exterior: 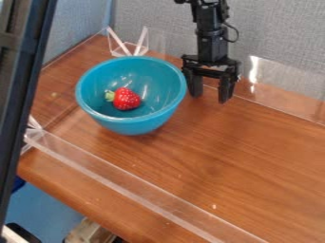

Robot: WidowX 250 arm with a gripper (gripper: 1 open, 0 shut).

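A turquoise bowl (162,80) sits on the wooden table (222,180) at the left, with a red strawberry (124,100) lying inside it. Just behind and right of the bowl, the black gripper (210,87) points down from the top of the view, its two fingers apart and open, with nothing seen between them.
Clear plastic edging runs along the table's back and lower left. A pale wire object (117,45) stands behind the bowl. A dark post (18,85) fills the far left edge. The middle and right of the table are clear.
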